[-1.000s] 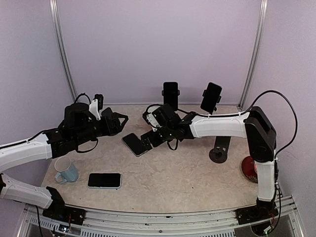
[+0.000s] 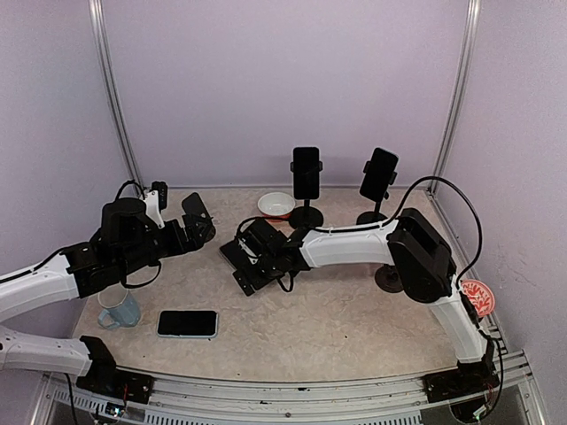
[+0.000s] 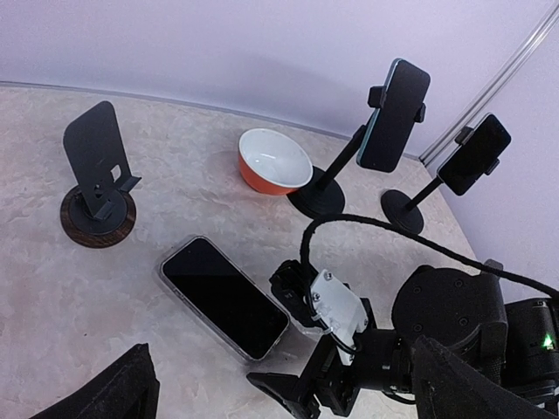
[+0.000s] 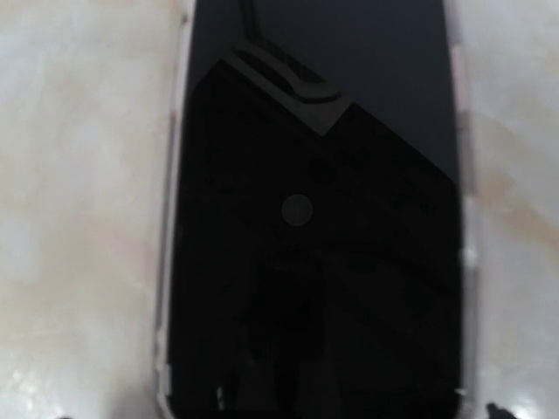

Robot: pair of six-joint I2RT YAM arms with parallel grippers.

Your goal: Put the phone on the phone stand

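Observation:
A dark phone in a clear case lies flat near the table's middle, and its screen [image 4: 314,227] fills the right wrist view. My right gripper [image 2: 252,274] is low over that phone, open, with nothing seen between its fingers. My left gripper [image 2: 186,235] hangs open in the air at the left. Behind it an empty black stand [image 3: 96,157] on a wooden base stands upright. A second phone [image 2: 187,324] lies flat at the front left.
A white-orange bowl [image 2: 275,203] and two stands holding phones [image 2: 306,173] [image 2: 380,174] are at the back. A mug [image 2: 124,310] sits front left, a red patterned item [image 2: 478,296] at the right edge. The front middle is clear.
My right gripper has moved left and down onto the middle phone. My left arm has shifted slightly left.

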